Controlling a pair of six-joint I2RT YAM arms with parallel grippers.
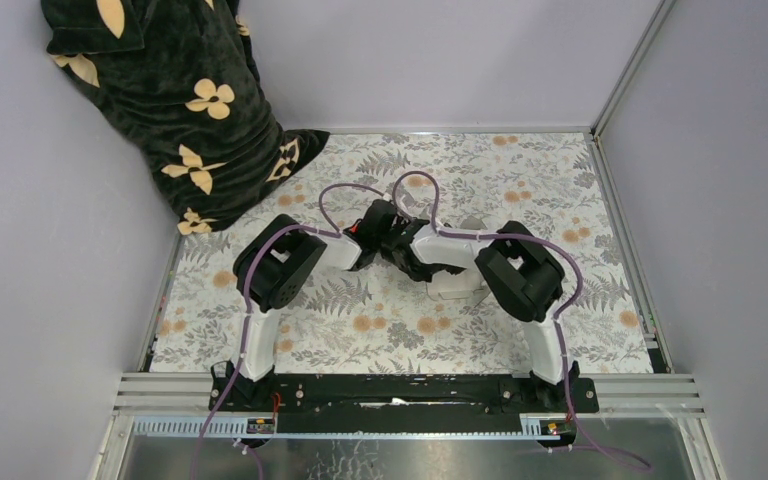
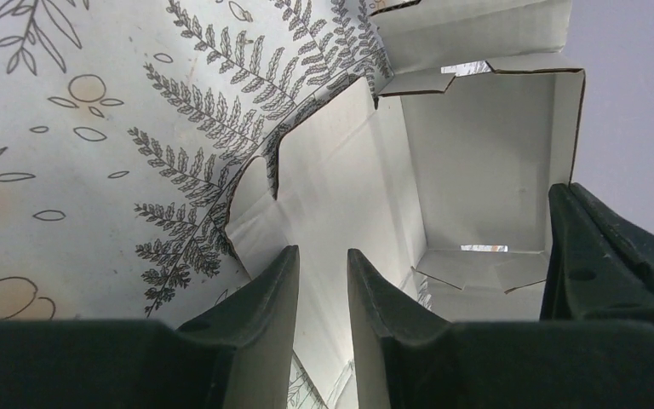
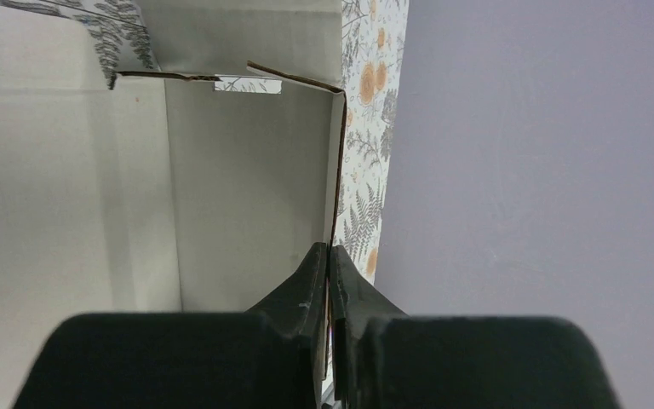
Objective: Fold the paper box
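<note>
A white paper box (image 1: 450, 285) lies partly folded at the centre, largely under both arms. In the left wrist view, its flat panel (image 2: 349, 170) lies below my left gripper, whose fingers stand a little apart; what lies between them is unclear. Beyond rise the box's walls (image 2: 485, 153), with the dark tip of my right gripper at the wall edge on the right. In the right wrist view, my right gripper is shut on that thin upright wall (image 3: 335, 162). In the top view both grippers meet at the centre, mostly hidden.
A dark green flowered cloth (image 1: 180, 110) drapes over the back left corner. The floral table surface (image 1: 530, 170) is clear at the back right and along the front. Plain walls border the workspace.
</note>
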